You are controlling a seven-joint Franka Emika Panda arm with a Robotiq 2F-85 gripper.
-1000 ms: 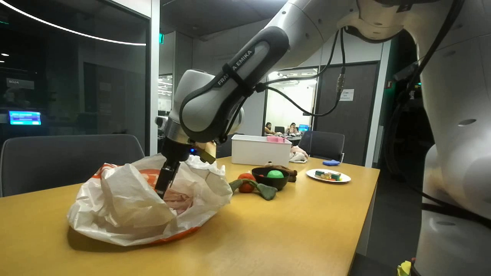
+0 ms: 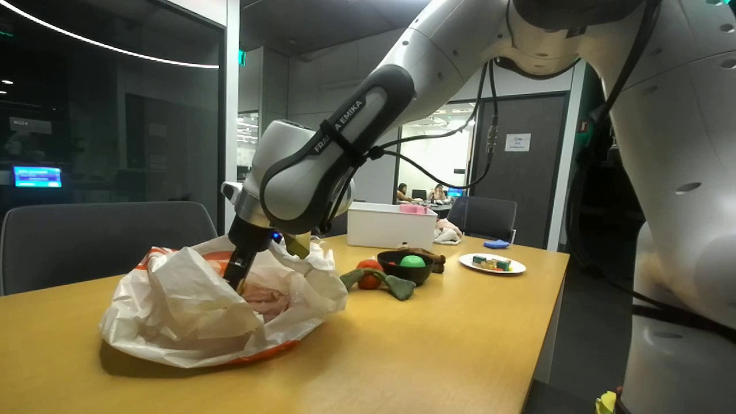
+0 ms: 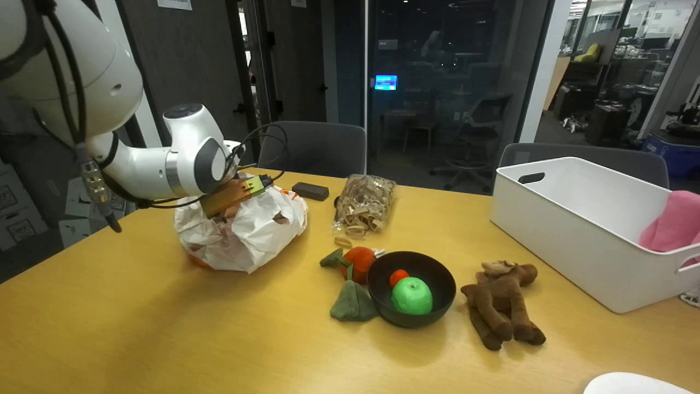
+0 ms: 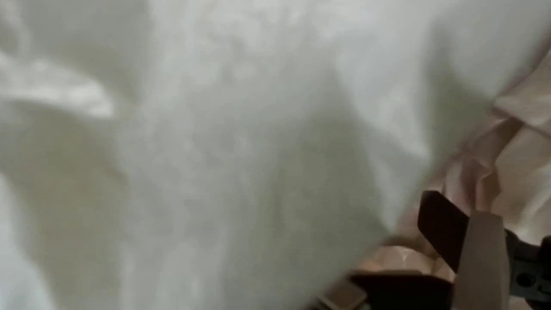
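Observation:
A crumpled white plastic bag with orange print lies on the table, its mouth open. Inside it shows pinkish crumpled material, also visible as folds at the right of the wrist view. My gripper reaches down into the bag's mouth, its tips partly hidden by the plastic. In the wrist view the fingers stand apart over the pink folds, and I see nothing held between them. White plastic fills most of that view.
Right of the bag in exterior view 2 are a packet of brown strips, a black bowl with green and red items, a brown plush animal and a white bin. The front left tabletop is clear.
The arm has come lower and shifted slightly left in exterior view 1, taking the gripper deeper into the bag. The bag has barely moved.

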